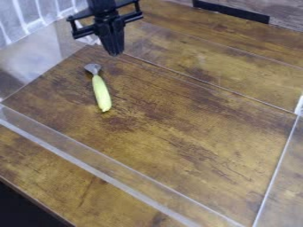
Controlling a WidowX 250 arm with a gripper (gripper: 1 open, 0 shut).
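A pale yellow-green oblong object (pixel 102 94) with a grey tip lies on the wooden tray floor, left of centre. Above its far end, at the top left, hangs my black gripper (pixel 112 46), apart from the object, its fingers pointing down. The gripper looks shut, with nothing visible between its fingers.
Clear low walls (pixel 142 196) border the wooden work area (pixel 201 142), whose middle and right are bare. A dark bar (pixel 231 11) lies along the back edge at the upper right.
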